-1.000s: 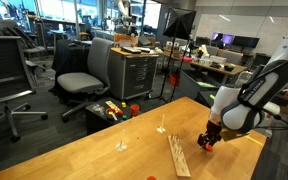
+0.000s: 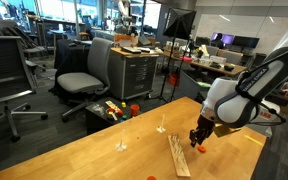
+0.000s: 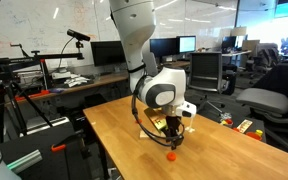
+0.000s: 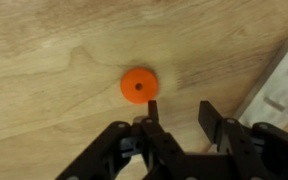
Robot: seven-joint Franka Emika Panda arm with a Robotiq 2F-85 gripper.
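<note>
A small round orange-red piece (image 4: 139,85) lies on the wooden table, left of and just beyond my fingertips in the wrist view. The same red piece (image 2: 202,149) shows below the hand in exterior view 1, and the red piece (image 3: 171,156) lies in front of it in exterior view 2. My gripper is open; bare tabletop shows between its two dark fingers. In exterior view 2 the gripper (image 3: 174,138) hangs a little above the table, apart from the piece.
A long wooden board with slots (image 2: 179,157) lies left of the hand; part of this board (image 4: 279,85) enters the wrist view at the right. Several coloured items sit in a dark tray (image 2: 102,112) at the table's far edge. The table's left half is mostly clear.
My hand has risen and moved slightly left in exterior view 1. The red piece, earlier close under the hand, now shows apart from it on the table.
</note>
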